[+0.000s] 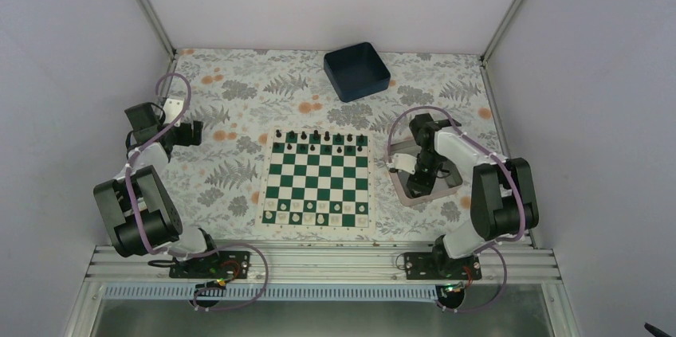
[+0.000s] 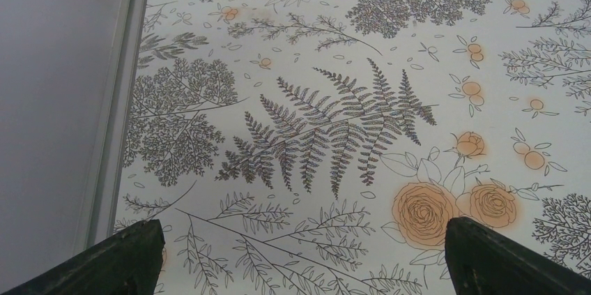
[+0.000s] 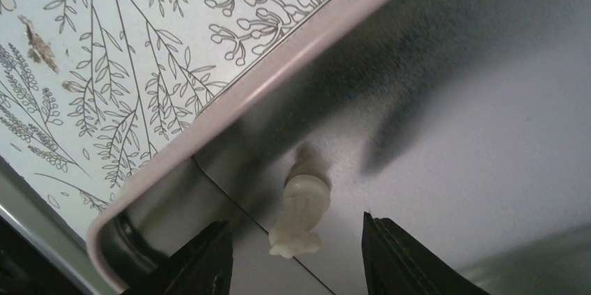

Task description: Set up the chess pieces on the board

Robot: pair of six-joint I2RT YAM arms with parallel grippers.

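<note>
A cream chess piece lies in the pinkish-grey tray, near its wall. My right gripper is over it with fingers parted, one finger on each side and a gap to both. In the top view this gripper is low inside the tray and hides the piece. The green and white board has black pieces along its far rows and cream pieces along its near rows. Far left, my left gripper stands open above bare tablecloth, empty.
A dark blue bin stands empty at the back of the table, behind the board. The tray's raised wall runs close beside the right gripper. Free tablecloth lies between the left arm and the board.
</note>
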